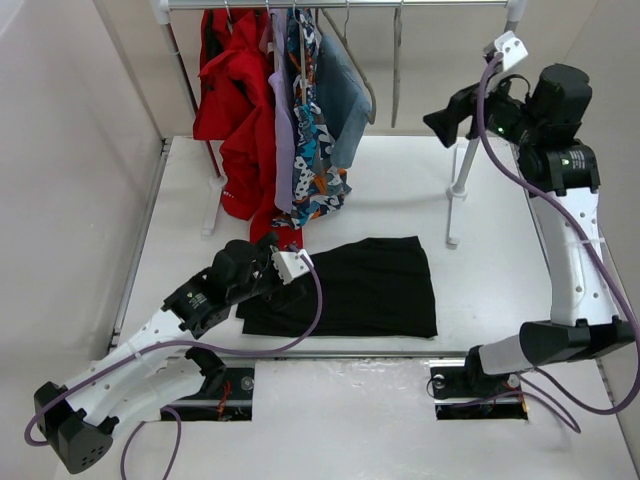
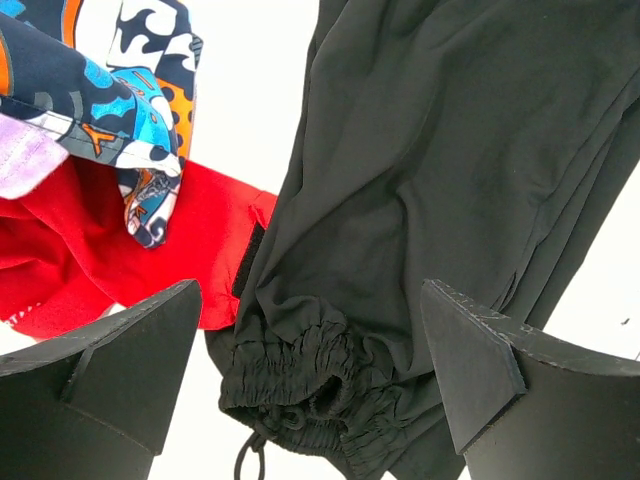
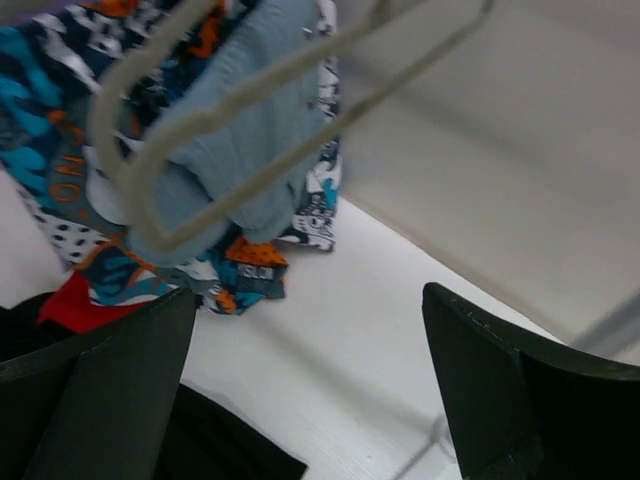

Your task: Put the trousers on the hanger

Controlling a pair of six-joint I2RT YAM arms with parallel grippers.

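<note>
Black trousers lie spread on the white floor under the rail. In the left wrist view their gathered waistband and cord lie between the spread fingers of my left gripper, which is open and above the cloth. An empty hanger hangs from the rail, edge-on in the top view. To its right and a little lower, my right gripper is open with nothing between its fingers. Blurred hanger bars cross the upper left of the right wrist view, beyond the fingers.
Left of the empty hanger hang a denim garment, a patterned shirt and a red jacket. The red cloth reaches down against the trousers in the left wrist view. A rack post stands close to my right arm.
</note>
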